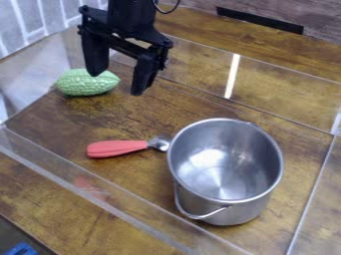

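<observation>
The black gripper hangs in the upper left with its two fingers spread apart, open, and no object visible between them. Just behind and left of its left finger, a pale green textured vegetable, like a bitter melon or corn, lies on the wooden surface. A utensil with a red handle and a metal head lies lower down, left of a large steel pot that stands upright at the lower right and looks empty.
Clear plastic walls border the wooden work surface at the left, front and right. The middle and upper right of the surface are clear. A white strip marks the back area. Something blue sits at the bottom left corner.
</observation>
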